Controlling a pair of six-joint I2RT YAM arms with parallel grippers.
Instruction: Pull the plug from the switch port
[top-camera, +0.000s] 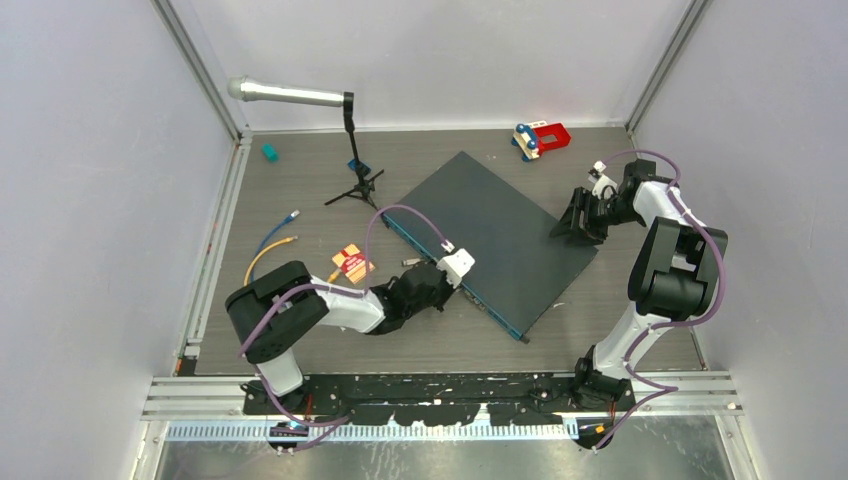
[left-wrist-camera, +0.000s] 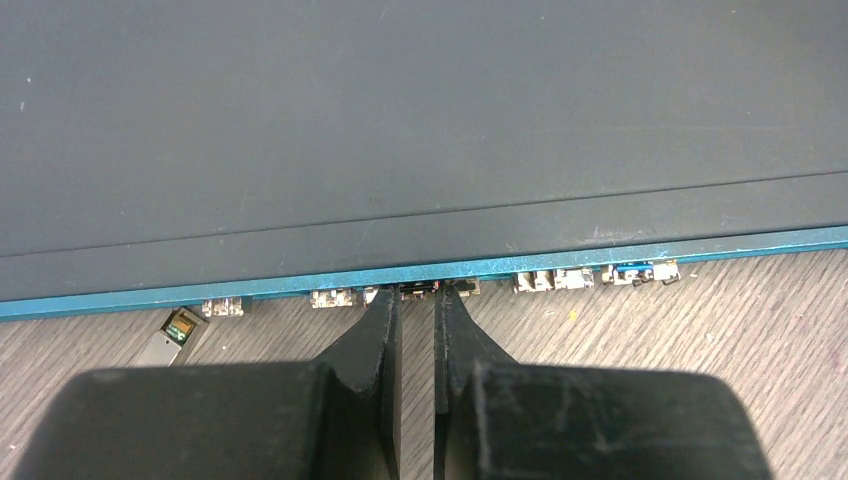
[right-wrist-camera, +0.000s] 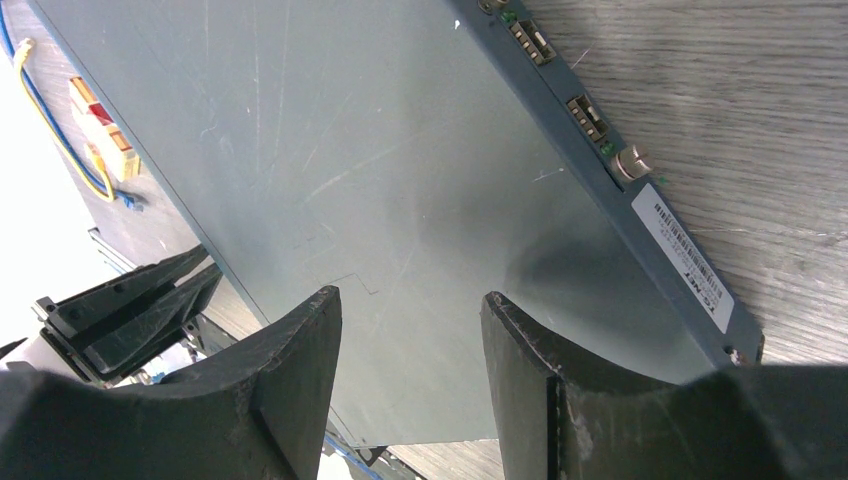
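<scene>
The dark grey switch (top-camera: 490, 240) lies diagonally on the floor, its blue-edged port side (left-wrist-camera: 740, 242) facing my left arm. My left gripper is shut at that edge, its fingertips at a small dark part among the metal ports; whether that is a plug is hard to tell. A loose silver module (left-wrist-camera: 165, 340) lies beside the edge. My right gripper stands part open over the switch's far right area, nothing visible between its fingers.
Blue (top-camera: 275, 230) and yellow (top-camera: 262, 255) cables and an orange card box (top-camera: 352, 262) lie left. A microphone stand (top-camera: 360, 185) and a red toy (top-camera: 550, 137) stand at the back.
</scene>
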